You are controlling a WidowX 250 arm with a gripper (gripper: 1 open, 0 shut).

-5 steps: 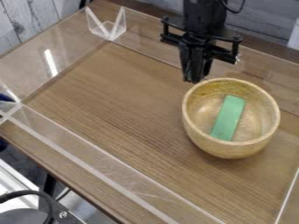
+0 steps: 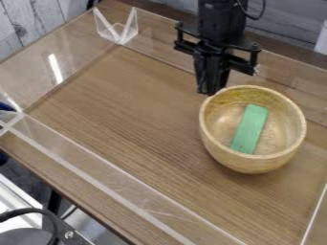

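My black gripper point(image 2: 211, 77) hangs above the table at the upper middle, just behind and left of a tan bowl point(image 2: 219, 144). Its fingers point down, close together, with nothing visible between them. A green oblong block point(image 2: 250, 128) lies inside the bowl, near its middle.
The wooden table point(image 2: 102, 124) is clear across the middle and left. A clear angular plastic piece point(image 2: 117, 25) sits at the back left. Dark cables point(image 2: 38, 222) show at the lower left corner.
The gripper has shifted very slightly to the left. The bowl and green block have stayed where they were.
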